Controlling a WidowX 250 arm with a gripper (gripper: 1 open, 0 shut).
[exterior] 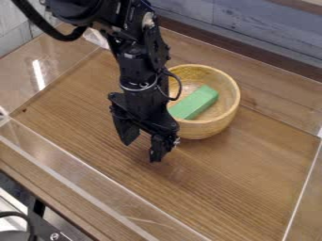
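My black gripper (141, 137) hangs low over the wooden table (239, 188), just in front of and to the left of a light wooden bowl. Its fingers are open, and nothing clear shows between them. The bowl (221, 115) holds a green block (197, 103), partly hidden behind the arm.
Bare table lies to the left, front and right of the gripper. A white rim edges the table at the left, and a greyish wall (251, 28) runs along the back.
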